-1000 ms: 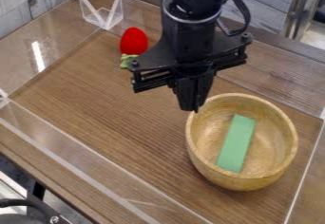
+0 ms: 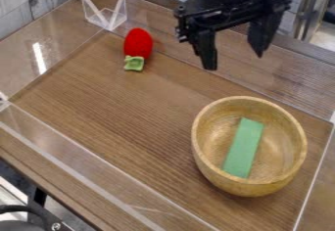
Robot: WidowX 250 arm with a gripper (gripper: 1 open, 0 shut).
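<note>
My gripper (image 2: 207,63) hangs over the wooden table at the upper middle, dark and open, its fingers pointing down. A wooden bowl (image 2: 287,176) stands at the lower right with a green block (image 2: 242,147) lying in it. A red object (image 2: 137,41) lies to the left of my gripper, with a small green piece (image 2: 133,64) just below it.
A clear plastic container (image 2: 105,8) is at the top left. The left and lower middle of the table (image 2: 98,137) are bare. The table's edge shows at the lower left.
My gripper has moved up and back in the view, away from the bowl, uncovering more of the table. The bowl and green block look unchanged.
</note>
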